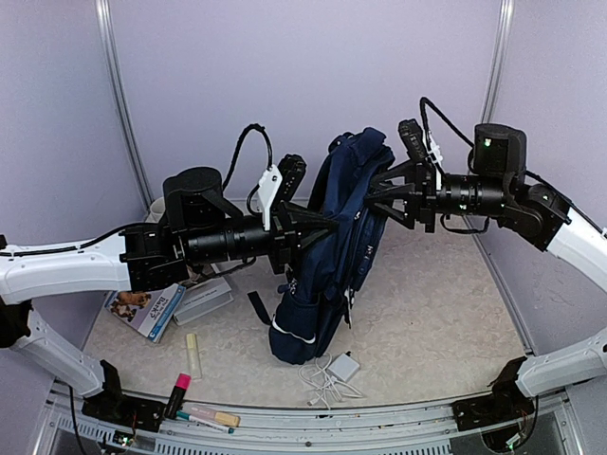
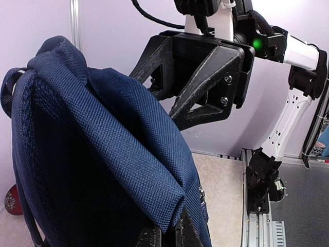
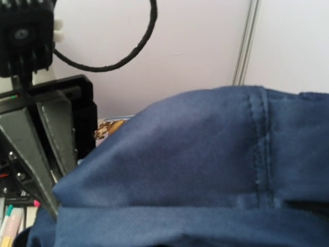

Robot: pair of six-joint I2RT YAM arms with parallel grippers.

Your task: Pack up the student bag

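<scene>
The navy bag [image 1: 334,251] stands upright in the middle of the table, leaning slightly right at its top. My left gripper [image 1: 325,224] is shut on the fabric at its left side; in the left wrist view, the bag [image 2: 110,139] shows a folded edge running down between the fingertips. On the other side, my right gripper [image 1: 374,192] has its fingers spread partway against the bag's upper face, their tips partly hidden by it. Navy fabric [image 3: 169,154] fills the lower right wrist view and covers that gripper's own fingertips.
A book [image 1: 147,309] and a pale box [image 1: 202,300] lie left of the bag. A white charger [image 1: 343,367] with its cable sits before it. A glue stick [image 1: 193,355], a pink-capped marker [image 1: 178,393] and pens are near the front edge. Table right of the bag is clear.
</scene>
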